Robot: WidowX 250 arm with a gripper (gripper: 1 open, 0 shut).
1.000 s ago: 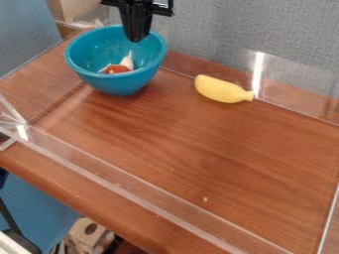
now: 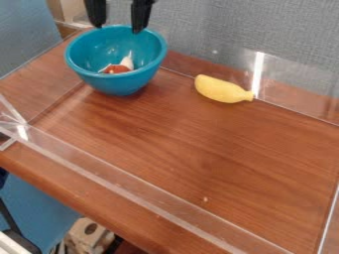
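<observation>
A blue bowl (image 2: 117,83) sits at the upper left of the wooden table, holding a small reddish and white object (image 2: 117,68). My dark gripper (image 2: 118,16) hangs at the top edge, above the bowl, its two fingers spread apart with nothing visible between them. A yellow elongated object (image 2: 223,89), like a banana or squash, lies to the right of the bowl near the back.
A clear transparent barrier lines the table's edges, with a grey wall behind. The middle and front of the table are clear. Below the left edge is a blue area with some wooden parts.
The gripper's fingers appear farther apart than before, on either side above the bowl. The bowl and yellow object have not visibly moved.
</observation>
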